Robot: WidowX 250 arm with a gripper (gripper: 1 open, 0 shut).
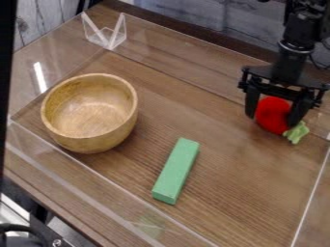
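The black gripper is at the right of the view, open, with its fingers around and over a red round object that has a pale green part at its lower right. The gripper partly covers the red object; whether the fingers touch it is unclear.
A wooden bowl sits at the left. A green rectangular block lies in the lower middle of the wooden table. A clear plastic object is at the back left. The middle of the table is clear.
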